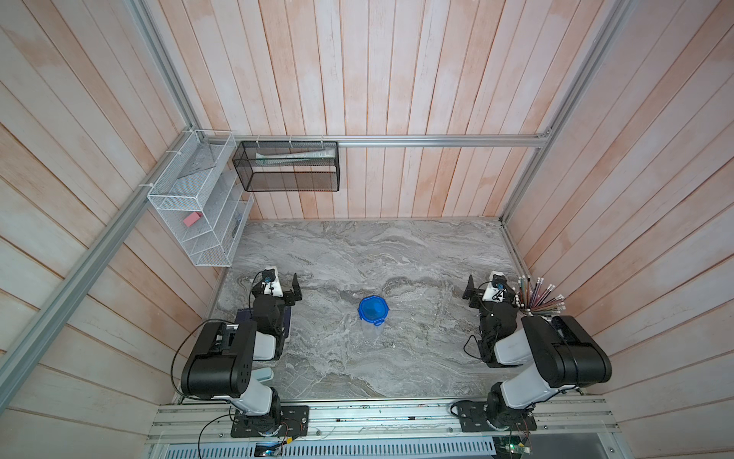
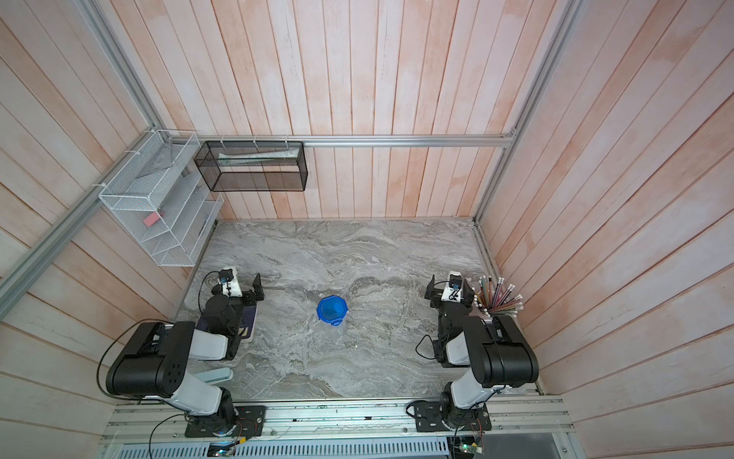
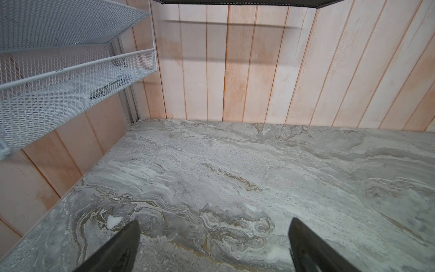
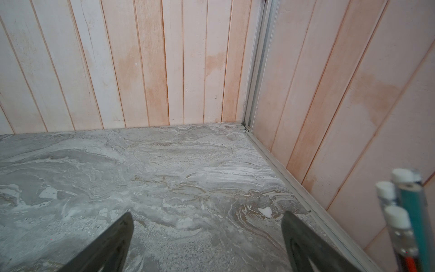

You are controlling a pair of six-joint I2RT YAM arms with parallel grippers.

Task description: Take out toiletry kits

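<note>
My left gripper stands open above the marbled table's left side, nothing between its blurred fingers. On the right side my right gripper is open as well and empty. Between the two arms, far from either gripper, a blue round container (image 1: 373, 309) sits on the table. A black mesh basket (image 1: 286, 180) hangs on the back wall with a long pale item (image 1: 294, 156) in it. The white wire rack (image 1: 177, 203) at the left carries a small pink item (image 1: 191, 218) and something dark. I cannot tell which of these are toiletry kits.
Several pens or brushes with white caps (image 4: 397, 217) stand right beside the right gripper. A dark flat thing (image 2: 246, 322) and a pale blue case (image 2: 214, 375) lie by the left arm. The table (image 1: 428, 252) is bare around the blue container and toward the back.
</note>
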